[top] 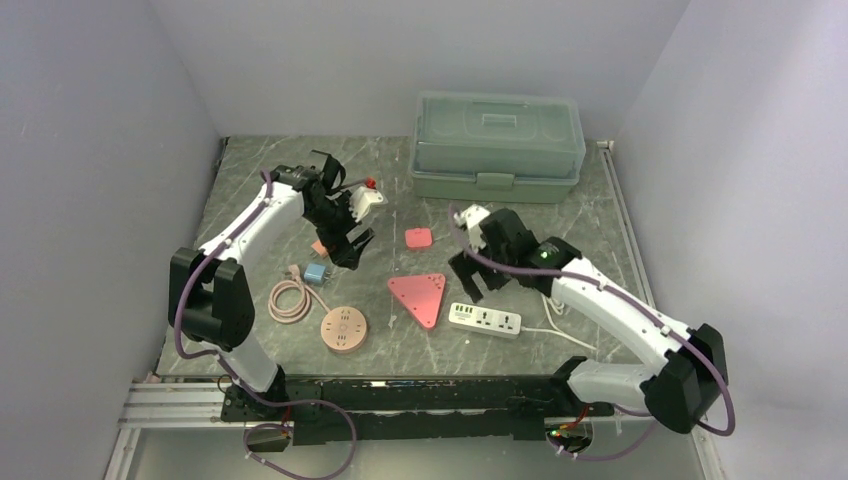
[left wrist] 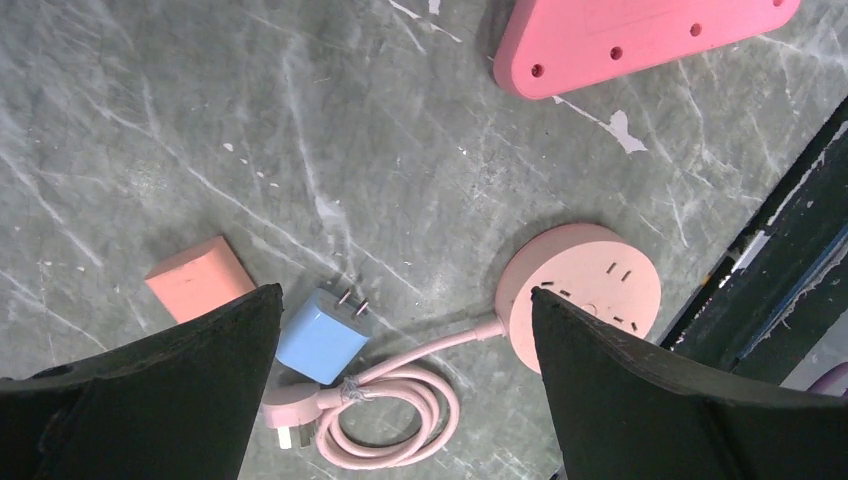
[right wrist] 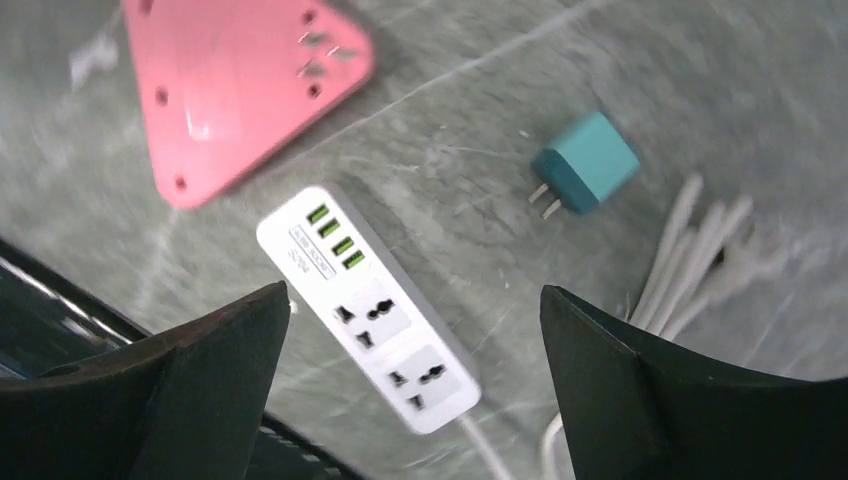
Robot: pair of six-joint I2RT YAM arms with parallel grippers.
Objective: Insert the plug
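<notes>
A blue two-pronged plug (left wrist: 325,335) lies on its side between a coral block (left wrist: 198,277) and a pink coiled cord. My left gripper (top: 360,246) is above this group, fingers open and empty. The round pink socket (top: 344,329) sits nearer the front edge. In the slightly blurred right wrist view, a teal plug (right wrist: 586,162) lies with its two prongs showing, beyond the white power strip (right wrist: 365,310); my right arm hides it from above. Both visible outlet sections of the strip look empty. Raised behind the strip, my right gripper (top: 483,286) is open with nothing held.
A pink triangular block (top: 418,298) lies mid-table, with a small red-pink block (top: 419,238) behind it. The big green lidded box (top: 497,150) fills the back right. The strip's white cable (top: 560,336) runs rightward. Grey tabletop is otherwise bare around the triangle.
</notes>
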